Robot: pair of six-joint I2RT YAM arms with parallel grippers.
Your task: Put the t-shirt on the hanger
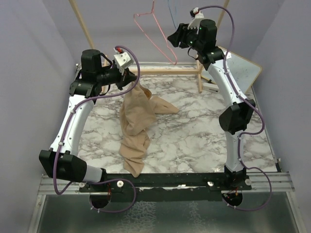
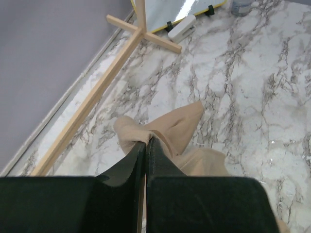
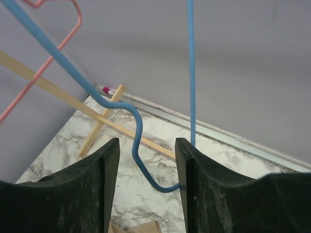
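The beige T-shirt [image 1: 138, 116] drapes upward from the marble table to my left gripper [image 1: 126, 77], whose fingers are shut on a pinch of it, as the left wrist view [image 2: 146, 170] also shows. My right gripper [image 1: 180, 39] is high at the back right, open, with a blue hanger [image 3: 138, 141] hanging between and behind its fingers. A pink hanger [image 1: 155, 34] hangs in the top middle, left of that gripper.
The wooden rack [image 1: 170, 72] stands along the back. A board [image 1: 243, 65] and white object [image 2: 182, 29] lie at back right. The table's right half [image 1: 194, 141] is otherwise clear.
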